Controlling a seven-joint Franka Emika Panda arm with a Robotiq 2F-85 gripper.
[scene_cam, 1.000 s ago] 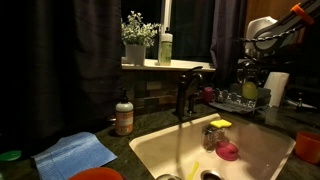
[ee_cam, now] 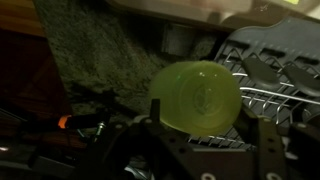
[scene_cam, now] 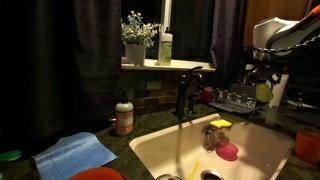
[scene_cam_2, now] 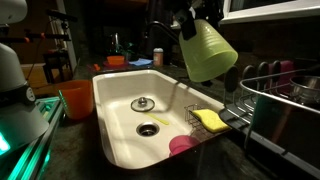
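Note:
A yellow-green cup is held in the air by my gripper, which is shut on it. In the wrist view the cup fills the space between the two dark fingers, its round end facing the camera. From the first exterior view, the cup hangs at the right, near the dish rack. In the second exterior view it is tilted, above the counter on the rack's side of the sink; the gripper itself is mostly cut off at the top.
The white sink holds a pink bowl, a lid and a yellow utensil. A yellow sponge lies at its edge. Orange containers, including a cup, stand on the counter. A dark faucet rises behind the sink.
The arm has moved the cup slightly to the right in the first exterior view, to the right end of the dish rack. It stays held throughout.

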